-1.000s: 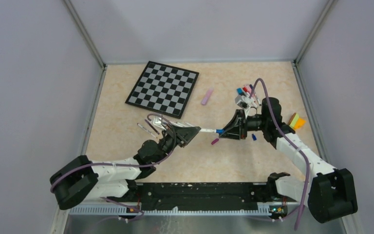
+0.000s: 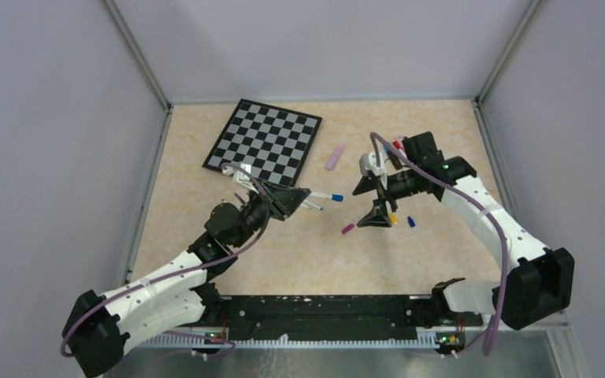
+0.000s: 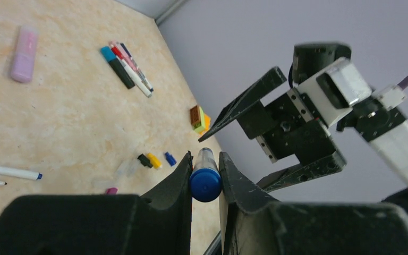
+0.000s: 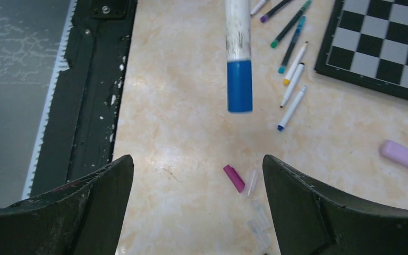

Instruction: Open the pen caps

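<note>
My left gripper is shut on a white marker with a blue cap, held level above the table, cap toward the right arm. My right gripper stands open to the right of the cap, nothing between its fingers; its wrist view shows the capped end ahead of it. White pens and others in several colours lie on the table below. Loose caps, including magenta, yellow, black and blue, lie lower on the right side.
A chessboard is at the back left, with a pink oblong case beside it. A bundle of markers and yellow blocks lie to the right. The front middle of the table is fairly clear.
The left gripper, with the marker, has moved left and toward the back of the table from its position about a second ago. The right gripper has opened and risen slightly; earlier it was at the cap.
</note>
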